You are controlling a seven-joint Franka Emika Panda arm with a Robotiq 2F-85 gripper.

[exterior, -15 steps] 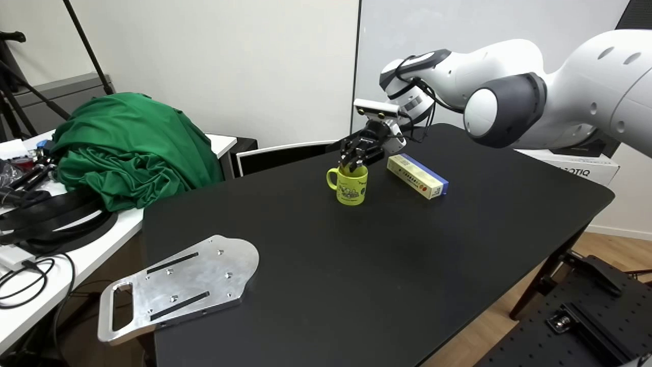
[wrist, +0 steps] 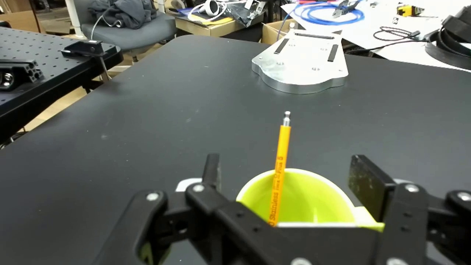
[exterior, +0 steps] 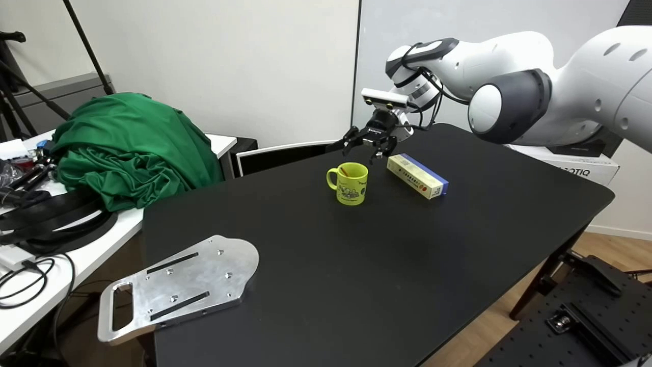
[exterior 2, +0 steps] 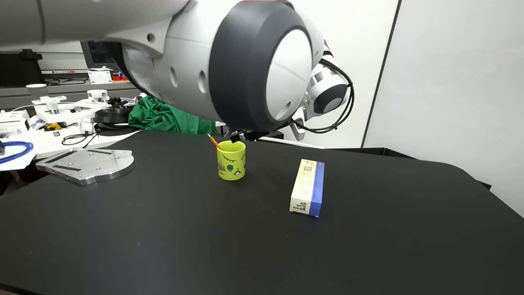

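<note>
A yellow-green mug [exterior: 351,188] with printed drawings stands upright on the black table. Inside it leans an orange-sleeved hex key [wrist: 279,170] with a metal tip; its upper end rises above the rim in the wrist view and in exterior view 2, where it tilts over the rim of the mug [exterior 2: 231,162]. My gripper [exterior: 369,150] is open above and behind the mug, apart from it, with nothing held. In the wrist view the fingers [wrist: 371,187] stand wide, the mug and hex key showing beyond and between them. The hex key's lower end is hidden in the mug.
A cream and blue box [exterior: 416,175] lies on the table close to the mug. A metal plate with a handle [exterior: 189,278] rests at the table's left edge. A green cloth [exterior: 131,153] heaps on the white side table. The table's front half is bare except for the metal plate.
The gripper has opened and risen up and back from the mug's mouth, where its fingers were close together a second ago. The mug and box have stayed in place.
</note>
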